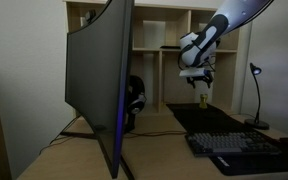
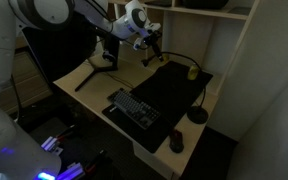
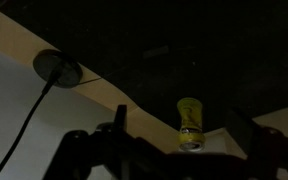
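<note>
A small yellow can-like object [image 1: 203, 101] stands upright on the dark desk mat near the back, beneath my gripper [image 1: 200, 80]. In exterior view 2, that yellow object [image 2: 193, 72] is on the far right part of the mat, with my gripper [image 2: 151, 54] raised to its left. From the wrist, the yellow object [image 3: 190, 118] shows at the lower middle, between the dark fingers in the picture but apart from them and farther off. The fingers of my gripper are open, holding nothing.
A keyboard [image 1: 232, 142] lies on the dark mat [image 2: 142, 125]. The desk lamp [image 1: 255, 98] stands at the right; its round base [image 3: 57, 67] shows in the wrist view. A large monitor [image 1: 97, 85] fills the left. Wooden shelving [image 1: 149, 60] rises behind.
</note>
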